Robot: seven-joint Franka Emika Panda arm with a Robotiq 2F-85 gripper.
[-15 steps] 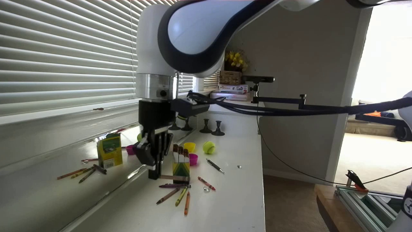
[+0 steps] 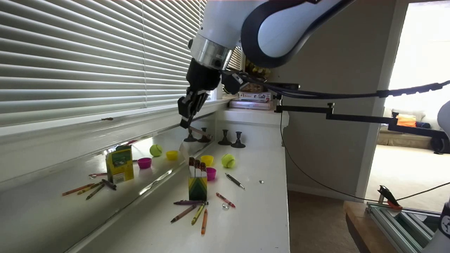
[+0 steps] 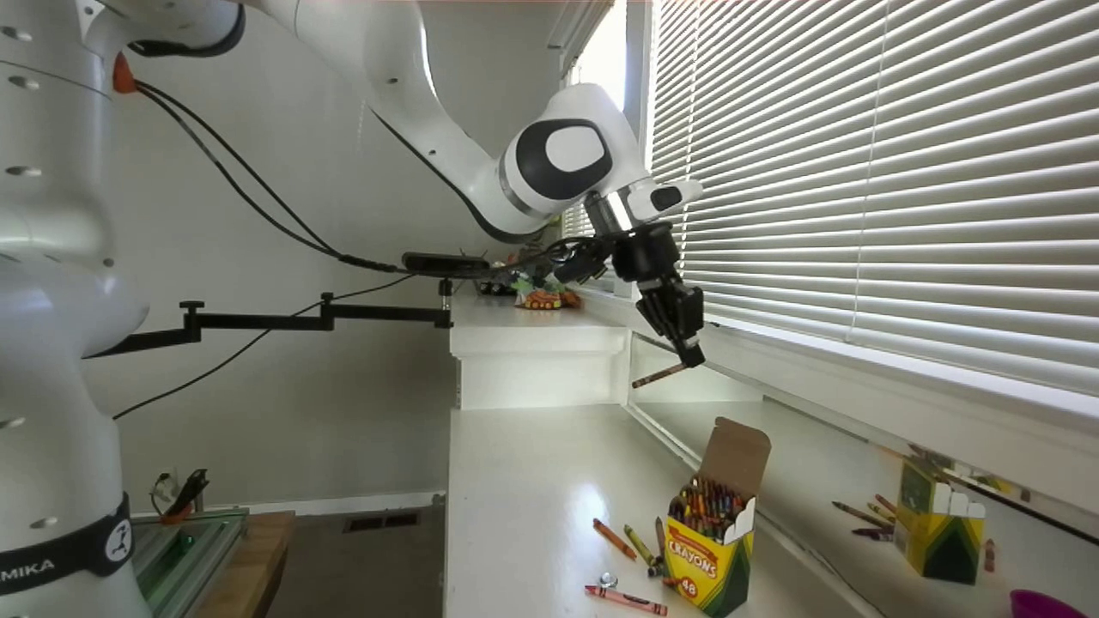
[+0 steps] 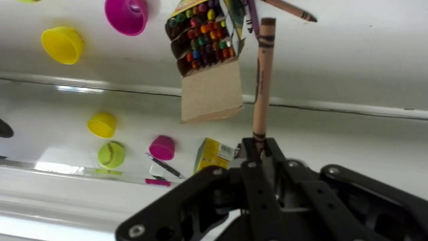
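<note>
My gripper is shut on one end of a light brown crayon, whose darker far end sticks out well past the fingertips. In exterior view 2 the held crayon is in the air, tilted slightly, above and behind the crayon box. The yellow and green crayon box stands upright on the white counter with its flap up, full of crayons. Loose crayons lie beside it: an orange one, a yellow one, a brown one, a purple one and a red one.
Yellow cup, magenta cup, tennis ball and pen sit beyond the box. Dark candlesticks stand at the far end. A reflective panel along the window side mirrors these things. The counter's near part holds the crayon box and loose crayons.
The gripper has risen, carrying the crayon from low beside the box up and toward the far end. The wrist has tilted. The box and loose crayons have stayed put.
</note>
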